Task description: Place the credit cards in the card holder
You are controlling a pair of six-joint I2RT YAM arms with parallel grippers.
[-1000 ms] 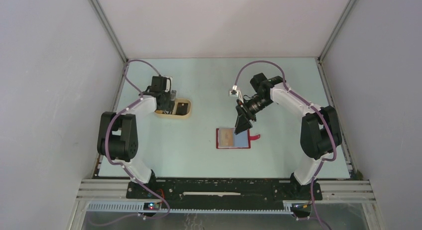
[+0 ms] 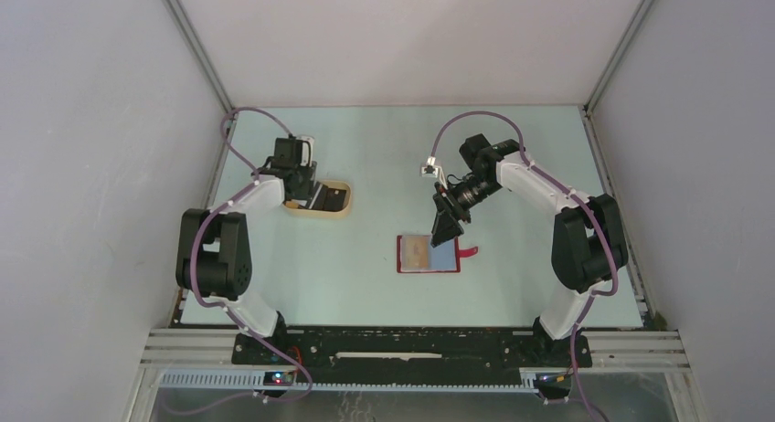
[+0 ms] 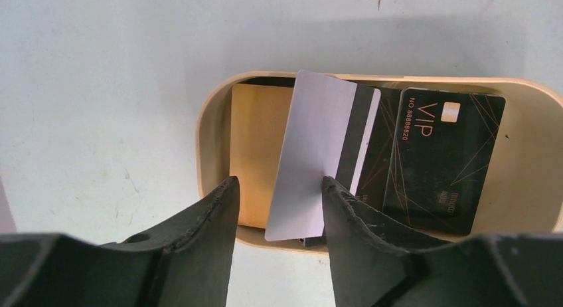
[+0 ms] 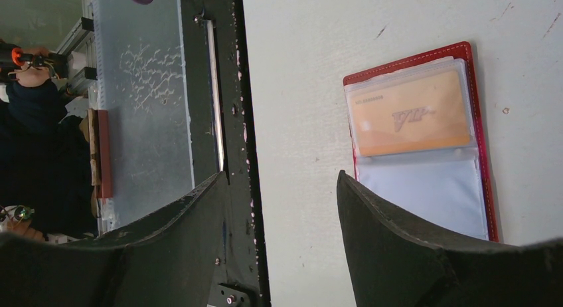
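In the left wrist view a white card [image 3: 312, 141] with a black stripe lies tilted over other cards in the tan tray. Beside it are a black VIP card [image 3: 441, 161] and an orange card [image 3: 259, 134]. My left gripper is open over the tray; its right fingertip overlaps the white card and its left one stands clear of it. Contact cannot be judged. The red card holder [image 4: 488, 187] lies open on the table, an orange card [image 4: 411, 114] in its upper clear pocket. Open and empty, my right gripper hangs beside and above the holder.
The tan tray [image 2: 320, 213] rests at the table's left side, under my left arm. A red strap [image 2: 468, 252] sticks out from the holder's right edge. Between tray and holder the table [image 2: 375, 175] is bare.
My left gripper has shifted slightly left over the tray, uncovering more of the cards to its right. The right arm and the card holder have stayed put.
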